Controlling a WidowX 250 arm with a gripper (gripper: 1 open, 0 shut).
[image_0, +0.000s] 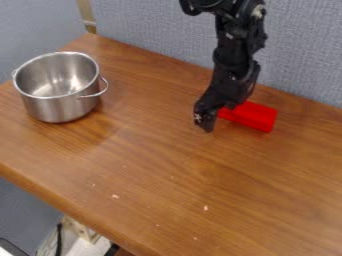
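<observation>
My black gripper (215, 108) hangs low over the right half of the wooden table (160, 190), its fingers open beside the left end of a red block (251, 116), which lies on the table partly hidden behind them. Whether the fingers touch the block cannot be told from this view.
A steel pot (56, 92) with side handles stands at the left of the table. The front and middle of the table are bare. A grey padded wall (160, 30) runs along the back, and some cables lie off the table at lower left.
</observation>
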